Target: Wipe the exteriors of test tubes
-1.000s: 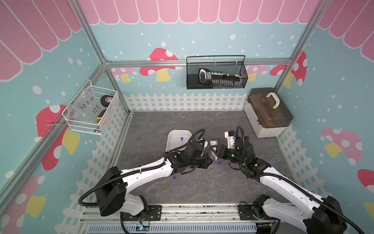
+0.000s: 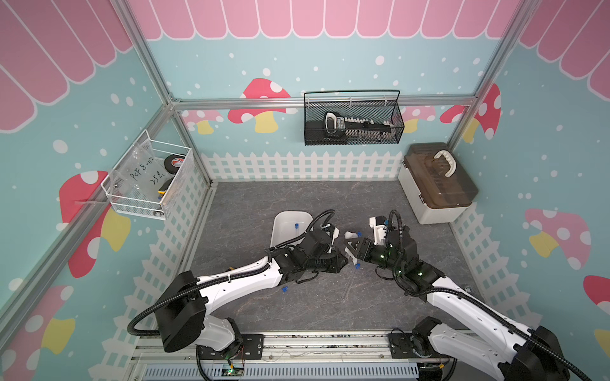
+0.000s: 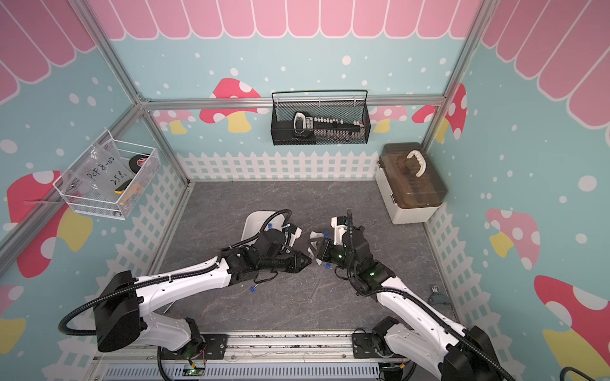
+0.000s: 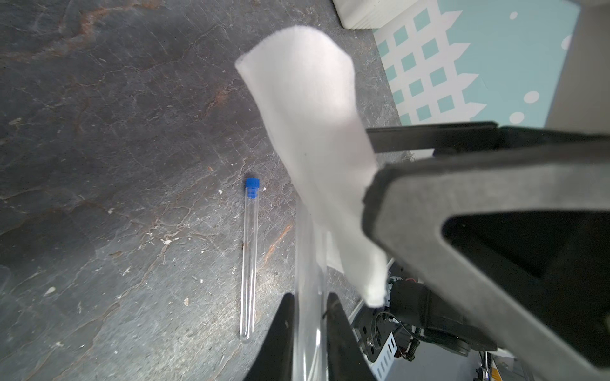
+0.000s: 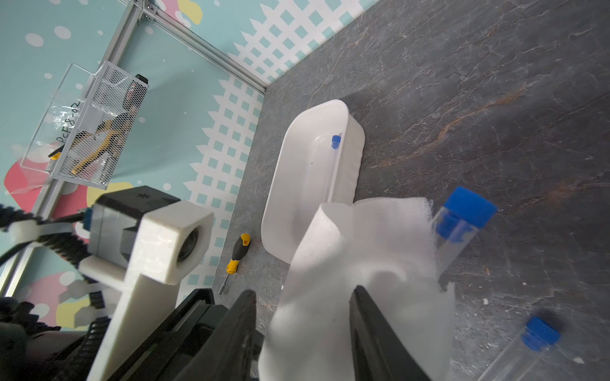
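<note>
My left gripper is shut on a clear test tube point(image 4: 309, 260), which runs up under a white cloth point(image 4: 311, 120). The blue cap point(image 5: 470, 206) of this tube sticks out past the cloth in the right wrist view. My right gripper is partly open: its fingers stand apart on either side of the cloth, which is draped over the tube between them. How firmly the cloth is gripped does not show. A second capped test tube point(image 4: 249, 260) lies on the table below.
A white tray point(image 2: 274, 231) with one blue-capped tube point(image 2: 296, 226) stands behind my left arm. A blue cap point(image 2: 284, 289) shows on the table nearer the front. A yellow-handled screwdriver point(image 5: 239, 247) lies beside the tray. The toolbox point(image 2: 438, 181) occupies the back right.
My right gripper has shifted slightly right and toward the front. The cloth and the blue cap beside it look a little different in position. The left arm has stayed still.
</note>
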